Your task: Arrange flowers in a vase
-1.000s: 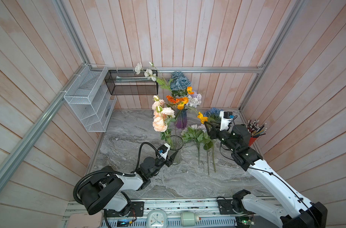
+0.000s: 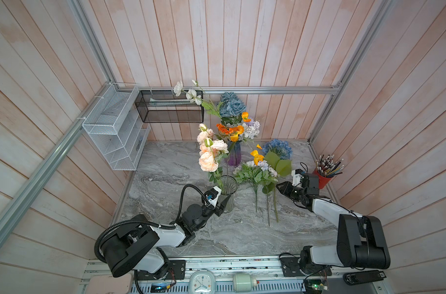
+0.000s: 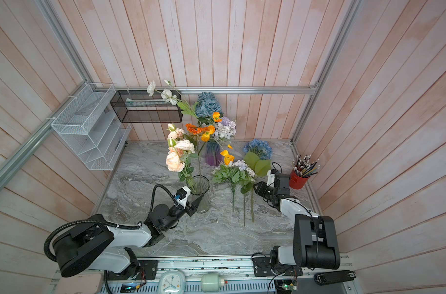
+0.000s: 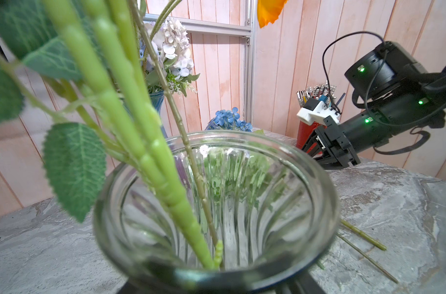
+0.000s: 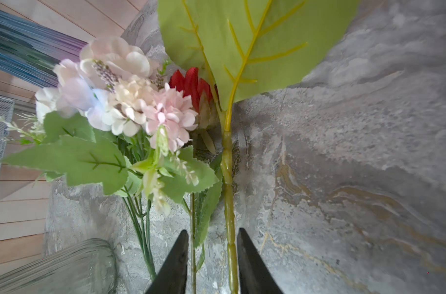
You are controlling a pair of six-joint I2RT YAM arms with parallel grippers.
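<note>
My left gripper (image 2: 224, 202) is shut on the clear ribbed glass vase (image 4: 325, 210), holding it upright. In the vase stand the peach roses (image 2: 208, 159), on thick green stems (image 4: 159, 174), and a thin brownish stem (image 4: 176, 115). Orange poppies (image 2: 225, 129) show behind the roses. To the vase's right lie a pastel mixed bunch (image 5: 129, 93), a red bloom (image 5: 188, 88) and a blue hydrangea (image 2: 277, 148) with broad leaves (image 5: 262, 44). My right gripper is open above their stems; the broad-leaved stem (image 5: 229, 196) shows near its right finger, not gripped.
A blue-purple vase (image 2: 234, 154) of flowers stands at the back. A red pot (image 2: 324, 181) of pens is close behind my right arm. White mesh shelves (image 2: 117, 129) and a black wire basket (image 2: 169, 115) line the back left. The front table is clear.
My right gripper has moved away from the yellow flower and is now lower, beside the lying stems. The left arm and the glass vase look almost unchanged.
</note>
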